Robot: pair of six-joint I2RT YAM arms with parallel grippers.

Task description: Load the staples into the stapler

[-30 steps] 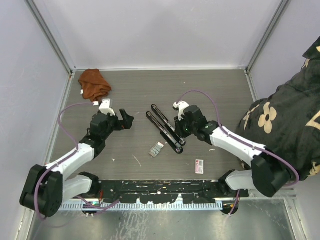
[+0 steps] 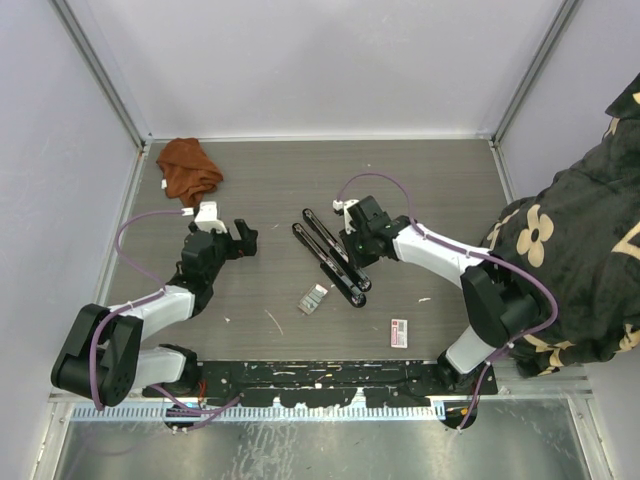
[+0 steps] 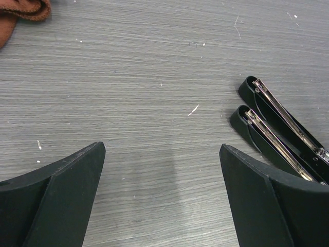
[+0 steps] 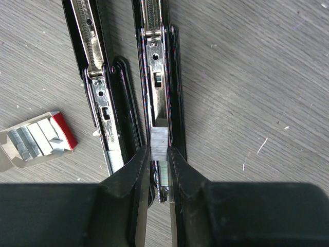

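Two open black staplers lie side by side at mid-table: the left stapler (image 2: pixel 325 262) and the right stapler (image 2: pixel 322 228), partly covered from above by the right arm. My right gripper is over the right stapler's metal channel, its fingers shut on a grey staple strip (image 4: pixel 159 139). The strip lines up with the channel; whether it rests inside cannot be made out. Further along that channel, a greenish strip (image 4: pixel 163 173) shows between the fingers. Staples (image 4: pixel 115 160) sit in the left stapler's channel. My left gripper stands open and empty, left of both staplers.
An open staple box (image 4: pixel 38 139) holding several strips lies left of the staplers' near ends. Near the front right is a red-and-white box (image 2: pixel 399 333). A brown cloth (image 2: pixel 188 170) occupies the back left corner. Table around the left gripper is bare.
The left arm has drawn back a little to the left. Both staplers stay put.
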